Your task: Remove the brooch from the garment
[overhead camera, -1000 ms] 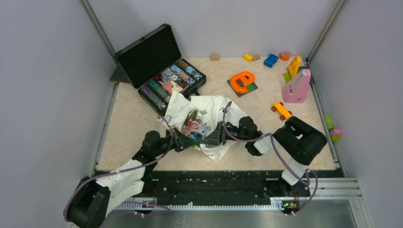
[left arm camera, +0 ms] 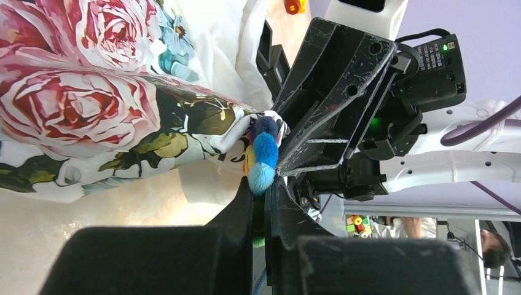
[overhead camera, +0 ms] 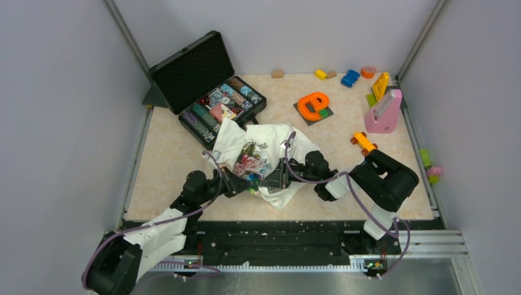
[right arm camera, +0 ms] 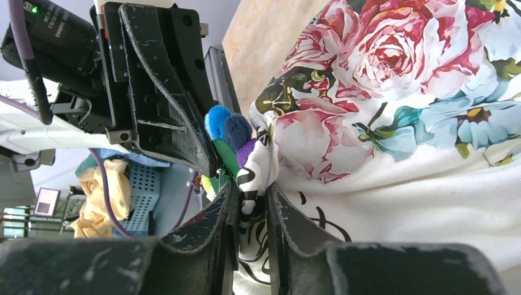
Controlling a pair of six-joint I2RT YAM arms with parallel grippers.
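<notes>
A white garment [overhead camera: 289, 135] with a printed rose pattern lies bunched mid-table. At its front edge is the brooch [left arm camera: 264, 153], made of fuzzy balls in blue, purple, green and yellow. My left gripper is shut on the brooch, seen in the left wrist view. My right gripper is shut on a fold of the printed fabric [right arm camera: 258, 153] just beside the brooch. The two grippers face each other closely. The brooch's pin side is hidden.
An open black case [overhead camera: 190, 70] of chips and cards stands behind the garment. An orange toy [overhead camera: 312, 101], a yellow car [overhead camera: 364, 142] and a pink toy [overhead camera: 382, 117] stand to the right. The table's left front is clear.
The right arm has shifted very slightly leftward since a second ago. The left arm and garment look the same.
</notes>
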